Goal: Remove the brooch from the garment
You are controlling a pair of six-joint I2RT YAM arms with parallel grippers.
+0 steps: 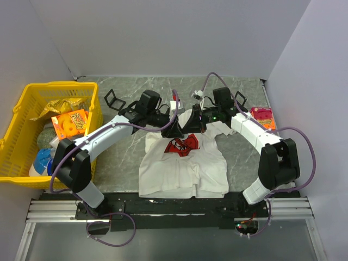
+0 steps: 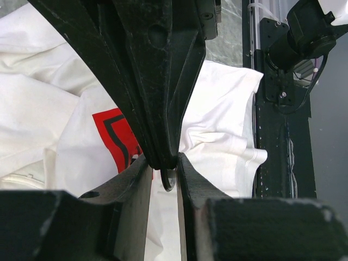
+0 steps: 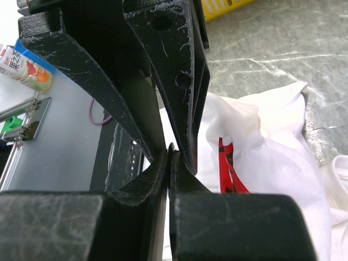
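Note:
A white garment [image 1: 185,171] with a red and black print [image 1: 182,145] lies spread on the table. My left gripper [image 1: 178,132] and right gripper [image 1: 188,129] meet tip to tip just above the print. In the left wrist view, a small dark, shiny piece of the brooch [image 2: 168,181] shows at the joined tips, and my left gripper is shut on it. From the right wrist view only a thin dark edge of the brooch [image 3: 172,148] is visible, between the fingers of my right gripper, also shut. Most of the brooch is hidden by the fingers.
A full yellow basket [image 1: 97,117] stands at the left, holding an orange packet [image 1: 70,124] and other goods. On the far right lies a red packet [image 1: 263,117]. Bare grey tabletop [image 1: 117,163] shows on either side of the garment.

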